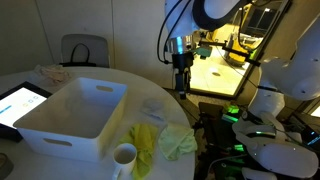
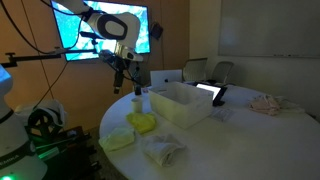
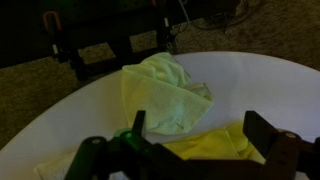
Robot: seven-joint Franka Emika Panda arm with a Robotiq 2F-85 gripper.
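Note:
My gripper (image 1: pixel 182 91) hangs above the table's right part, empty and clear of the cloths. Its two dark fingers are well apart in the wrist view, where the gripper has a pale green cloth (image 3: pixel 165 95) showing beyond it. That same green cloth (image 1: pixel 177 141) lies crumpled near the table edge. Beside it is a crumpled yellow cloth (image 1: pixel 143 143), partly hidden by the fingers in the wrist view. A whitish cloth (image 2: pixel 162 149) rests a little apart from both.
A large white open box (image 1: pixel 75 142) stands beside the cloths, its inside partly hidden. Close to the yellow cloth is a white mug (image 1: pixel 123 157). A lit screen (image 1: pixel 20 104) is past the box. Bare table (image 2: pixel 235 150) spreads widely in the second exterior view.

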